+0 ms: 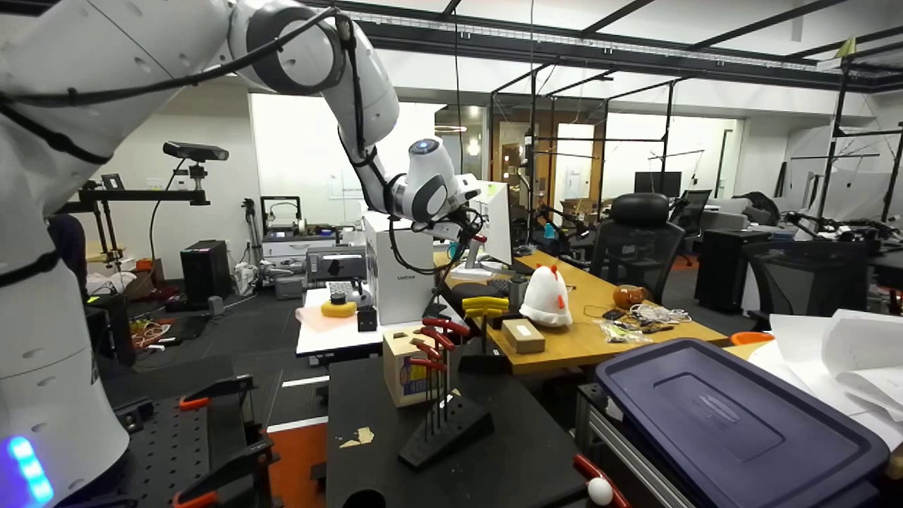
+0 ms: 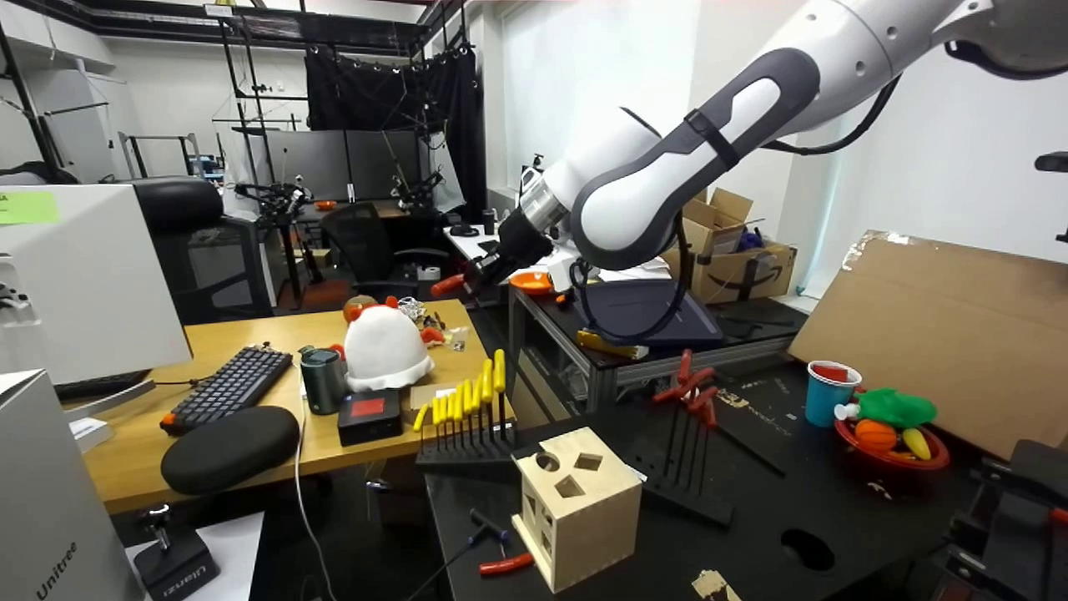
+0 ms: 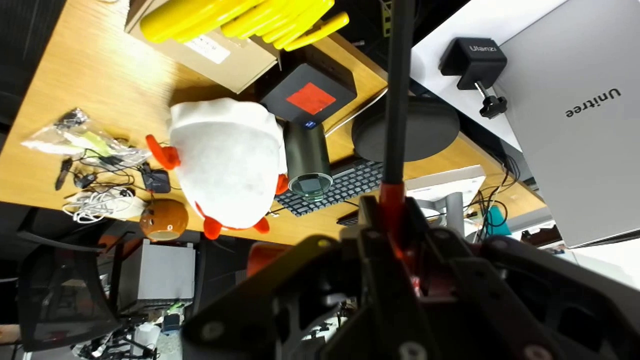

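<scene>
My gripper is shut on a red-handled hex key [image 3: 393, 201], whose black shaft runs up past the top edge of the wrist view. In exterior view 2 the red handle [image 2: 447, 285] pokes out beside the gripper, high above the desk. Several red T-handle keys [image 1: 440, 335] stand in a black sloped holder [image 1: 450, 432] on the dark table, well below the gripper in exterior view 1. A second rack, with yellow-handled keys [image 2: 471, 401], stands behind the wooden shape box [image 2: 601, 516].
On the wooden desk are a white plush [image 3: 228, 162], a small cardboard box [image 1: 523, 336], a dark cup [image 2: 322, 381] and a keyboard [image 2: 230, 386]. A tall Unitree box [image 3: 576, 108] stands close by. A red bowl of toys [image 2: 891, 456] sits at the dark table's far side.
</scene>
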